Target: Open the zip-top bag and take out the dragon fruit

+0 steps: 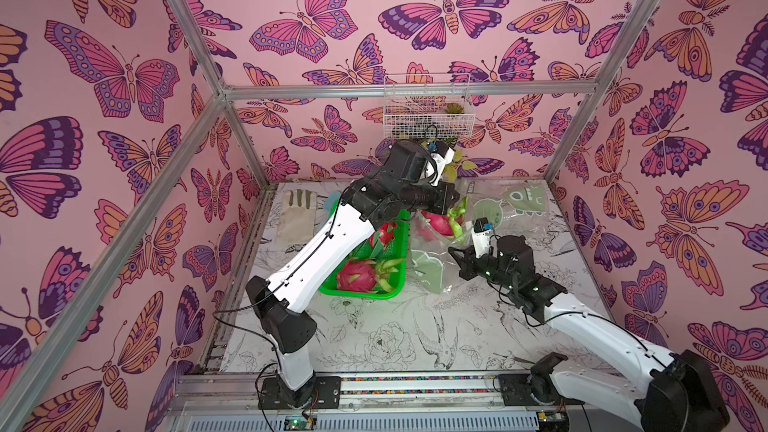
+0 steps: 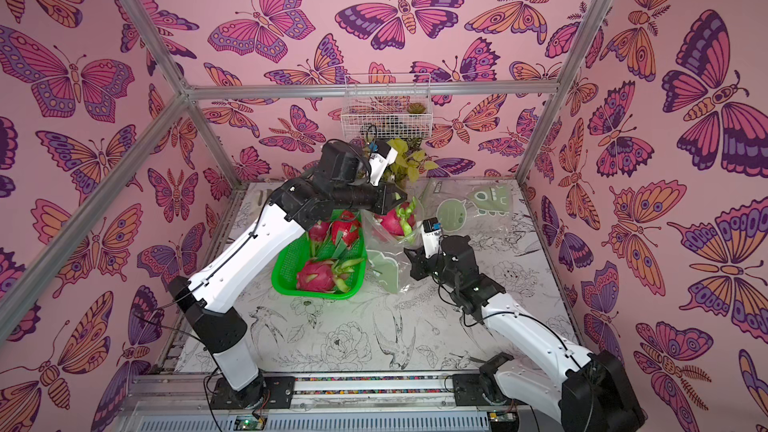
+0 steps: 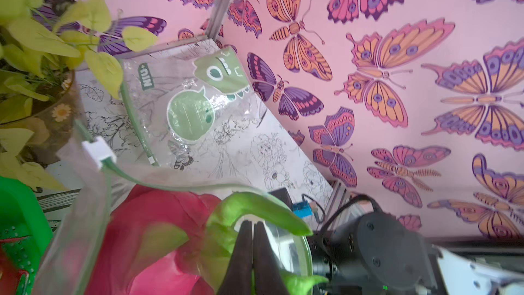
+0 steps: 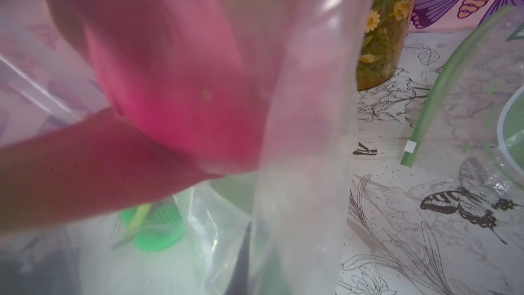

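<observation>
The clear zip top bag (image 1: 432,269) with a green print holds a pink dragon fruit (image 1: 439,224) with green leaf tips. In the left wrist view its green zip edge (image 3: 202,187) curves around the fruit, and the mouth looks open. My left gripper is shut over the green tips, within that loop, with nothing visible between its fingers. My right gripper (image 1: 456,259) is shut low at the bag's right side. Clear film (image 4: 305,196) runs between its fingers, one of which shows through the plastic. The bag's film and the fruit cover much of the right wrist view.
A green basket (image 1: 394,291) with several dragon fruits stands left of the bag. A second, flat printed bag (image 3: 185,98) lies at the back right near a potted plant (image 3: 49,76). A glove (image 1: 296,216) lies far left. The front table is clear.
</observation>
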